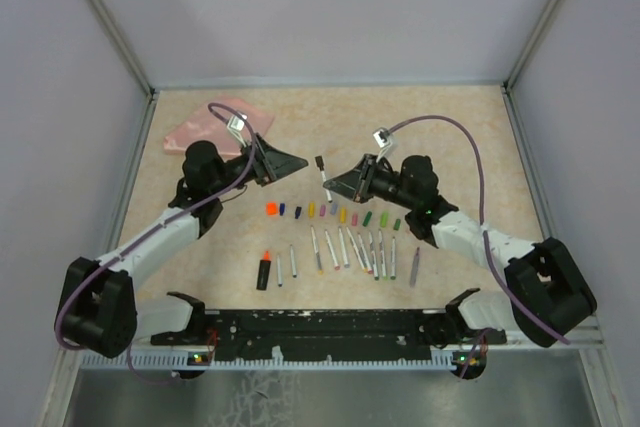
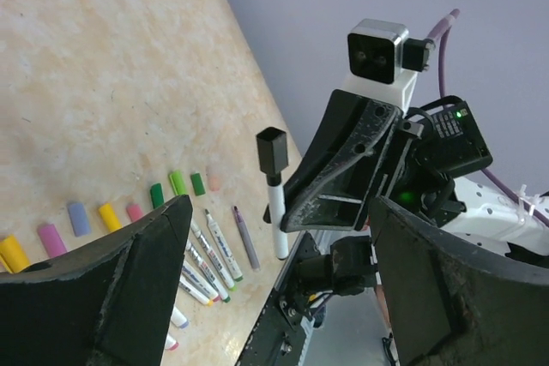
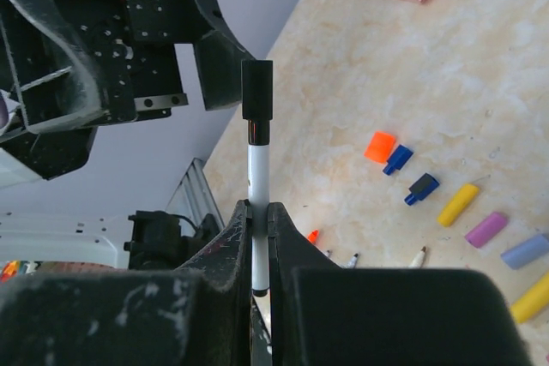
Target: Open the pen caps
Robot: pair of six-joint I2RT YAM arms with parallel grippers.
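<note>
A white marker with a black cap (image 3: 257, 90) stands upright in the right wrist view, and my right gripper is shut on its white barrel (image 3: 258, 173). From the left wrist view the same black cap (image 2: 273, 152) points up, with the barrel's lower end free below the right fingers. My left gripper is open, its fingers wide apart and nothing between them. In the top view the left gripper (image 1: 285, 167) faces the marker from the left, close to the cap but apart from it.
Loose caps lie in a row mid-table, among them an orange cap (image 1: 271, 208) and a yellow cap (image 3: 458, 204). Several uncapped pens lie in front, with a black marker (image 1: 263, 273) at their left. A pink cloth (image 1: 215, 125) covers the back left; the back middle is clear.
</note>
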